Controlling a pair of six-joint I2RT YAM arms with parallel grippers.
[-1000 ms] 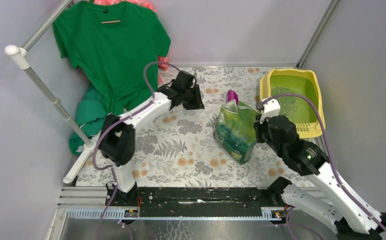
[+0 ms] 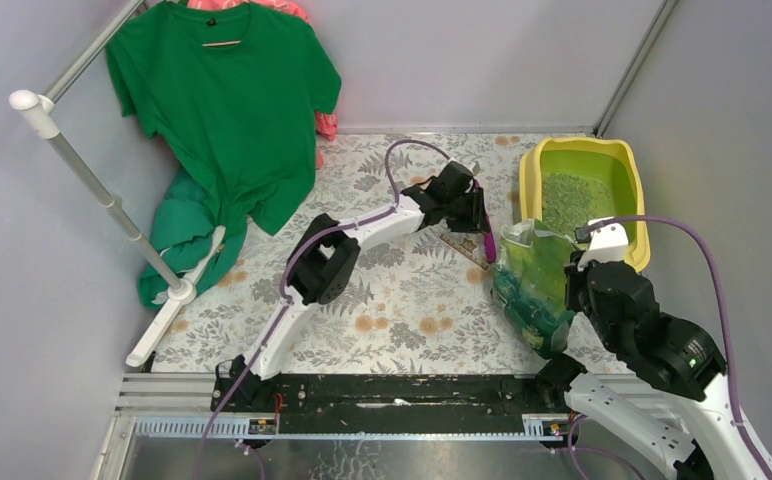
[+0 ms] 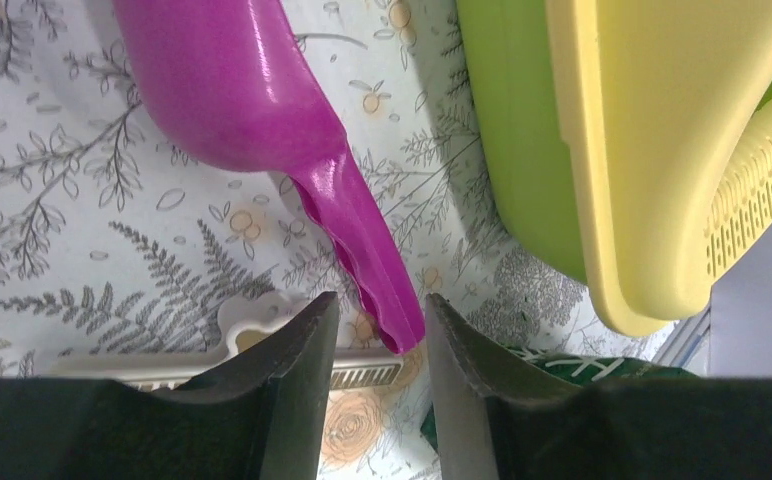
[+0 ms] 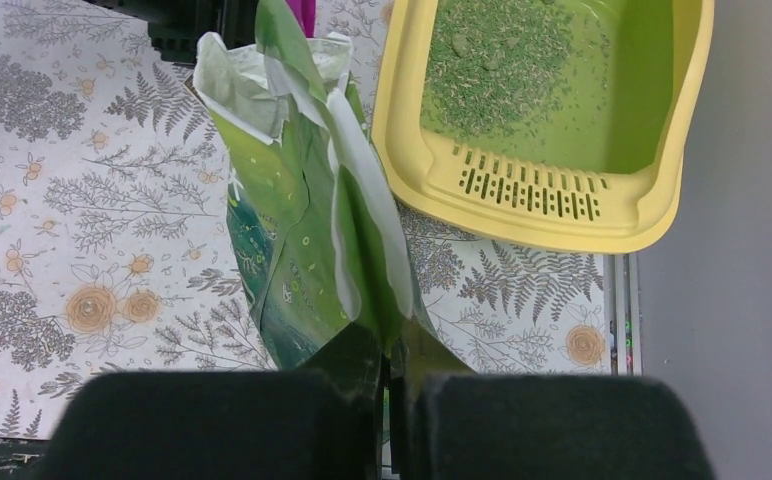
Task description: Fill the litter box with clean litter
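A magenta scoop [image 3: 252,85] lies on the patterned floor, its handle toward my left gripper. The gripper's fingers [image 3: 297,385] are parted, and the handle's end shows in the gap between them; contact cannot be made out. My right gripper is shut on the upper edge of the green litter bag [image 4: 297,240], which hangs upright with its white-lined mouth open. The yellow-green litter box [image 2: 634,185] stands at the back right, green litter [image 4: 497,65] covering part of its bottom.
A flat beige slotted tool [image 3: 207,365] lies beside the scoop's handle. The box's yellow rim [image 3: 587,190] rises close to my left gripper. A green shirt [image 2: 227,110] hangs on a rack at left. Mid-floor is clear.
My left arm has moved right to the magenta scoop. The right arm has carried the bag right and toward the front, uncovering the scoop and the beige tool.
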